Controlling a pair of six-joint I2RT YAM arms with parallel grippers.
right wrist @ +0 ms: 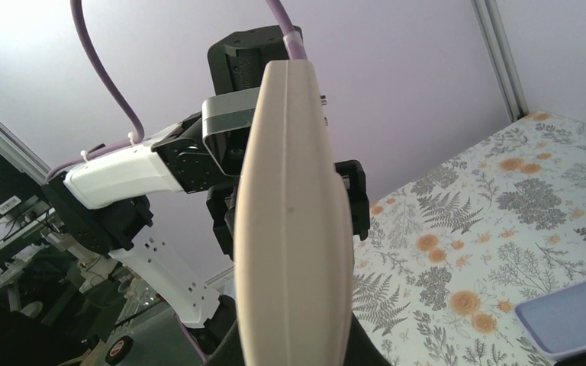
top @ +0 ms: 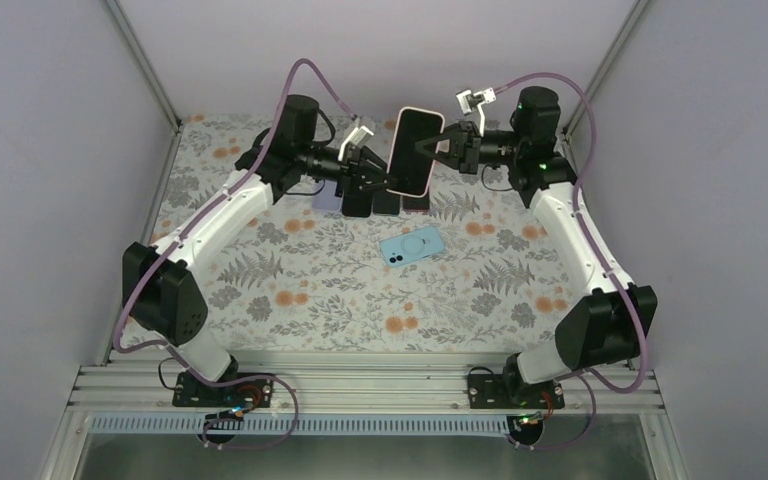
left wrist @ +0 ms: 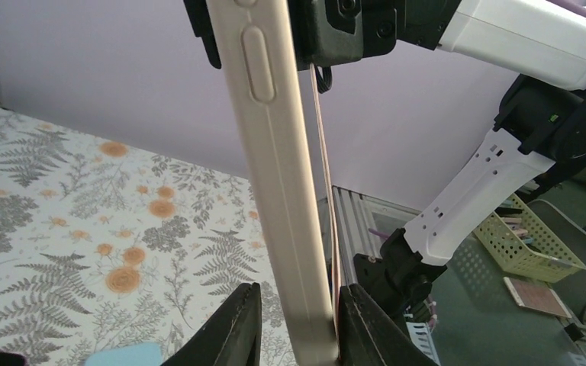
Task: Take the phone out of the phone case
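The phone [top: 415, 152] faces up with its black screen framed by a cream case [left wrist: 275, 152], held in the air between both arms. My left gripper [top: 388, 183] is shut on the lower left edge of the case. In the left wrist view, one black finger [left wrist: 242, 324] lies on each side of that edge. A thin pinkish strip [left wrist: 326, 175] runs beside the case wall with a narrow gap between; I cannot tell what it belongs to. On the opposite long edge, my right gripper [top: 430, 147] is shut. The case side [right wrist: 294, 229] hides most of its fingers.
A light blue phone or case [top: 412, 246] with a camera lies on the floral tabletop. Left of the held phone lie a lavender case [top: 327, 198] and a black phone-like item [top: 357, 205], with others alongside. The front tabletop [top: 340, 310] is clear.
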